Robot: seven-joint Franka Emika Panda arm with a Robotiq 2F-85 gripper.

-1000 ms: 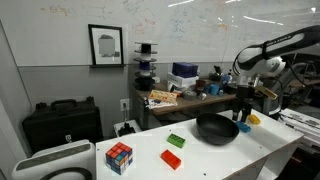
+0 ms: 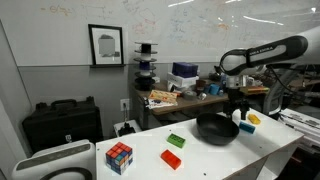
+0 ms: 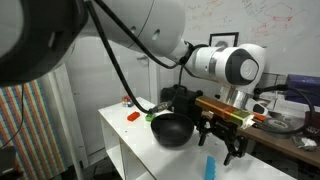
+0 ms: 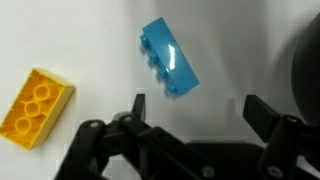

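Note:
A blue toy block [image 4: 169, 57] lies on the white table, ahead of my gripper in the wrist view. The fingers are wide apart, with nothing between the fingers. To the left in that view is a yellow block [image 4: 36, 108] lying upside down, with round tubes in its hollow underside. The black pan or bowl [image 4: 308, 70] shows at the right edge. In exterior view 2, my gripper [image 3: 216, 147] hangs over the table, above and close to the blue block [image 3: 210, 168]. Exterior view 1 has the black bowl [image 2: 216, 128] left of the blue block [image 2: 247, 127], with the yellow block [image 2: 254, 118] beyond.
Left of the bowl lie a green block [image 2: 176, 141], a red block [image 2: 171, 159] and a colored cube [image 2: 119, 157]. A white appliance [image 2: 55, 163] stands at the far left. A green block and a red block separate the bowl from the cube.
My arm and gripper have shifted slightly left in exterior view 1, from above the blue block toward the bowl, and sit at about the same height. The bowl and the blocks at the left look unmoved.

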